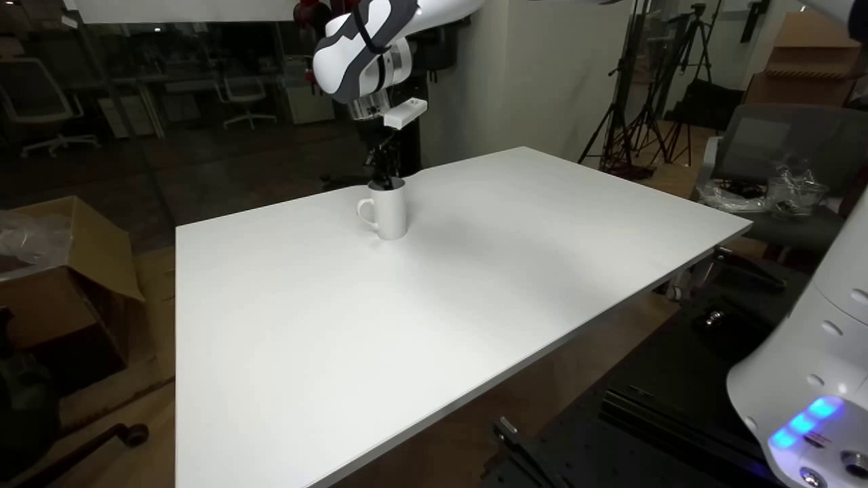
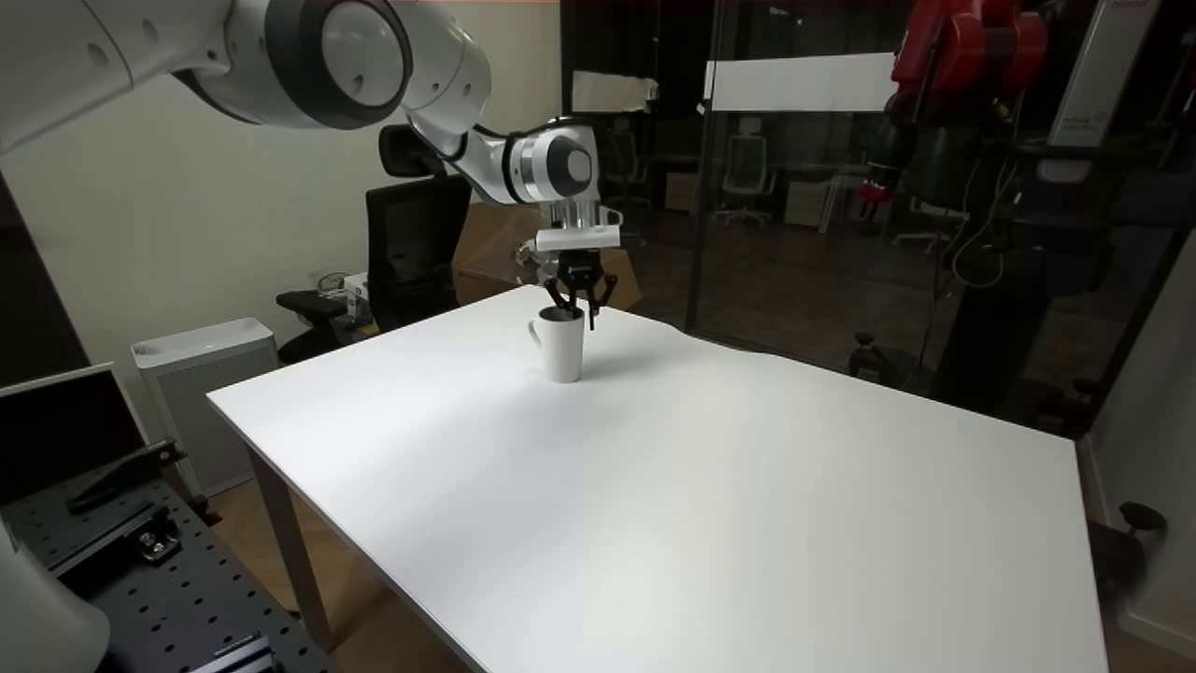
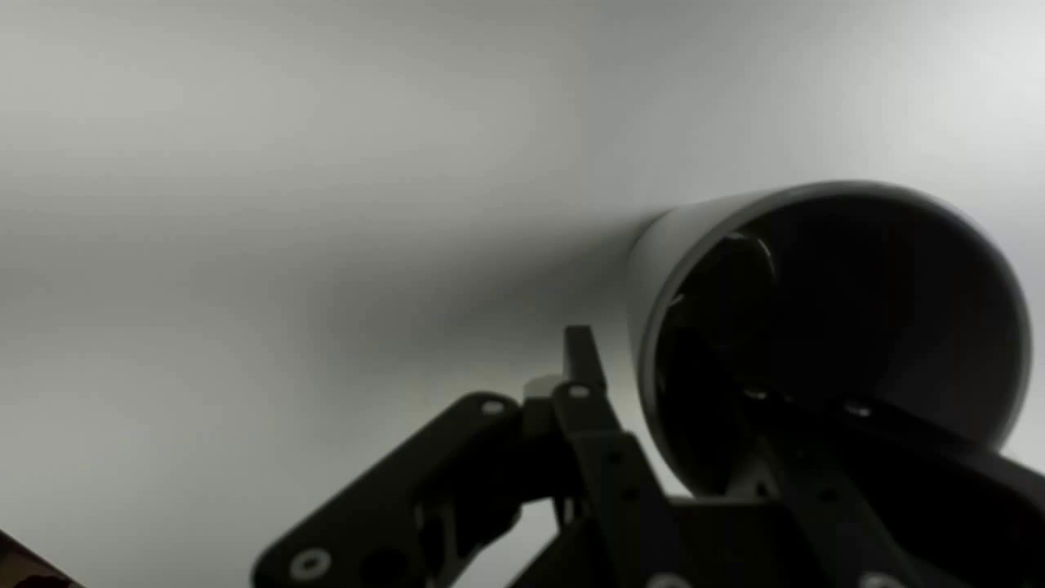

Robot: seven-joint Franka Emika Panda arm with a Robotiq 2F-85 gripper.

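A white mug [image 1: 391,215] stands upright on the white table near its far edge, its handle to the left in exterior view 1. Over its rim is my gripper [image 2: 583,319], part open. In the wrist view, one black finger [image 3: 584,358] is outside the mug [image 3: 676,230], and the other reaches into its dark opening. The mug's wall lies between them, with a visible gap to the outer finger. Whether the inner finger touches the wall I cannot tell; the dark interior hides its tip.
The rest of the table [image 1: 325,341] is bare. Its far edge runs close behind the mug. An open cardboard box [image 1: 73,268] sits off the table at the left, and an office chair [image 1: 781,163] is beyond the right end.
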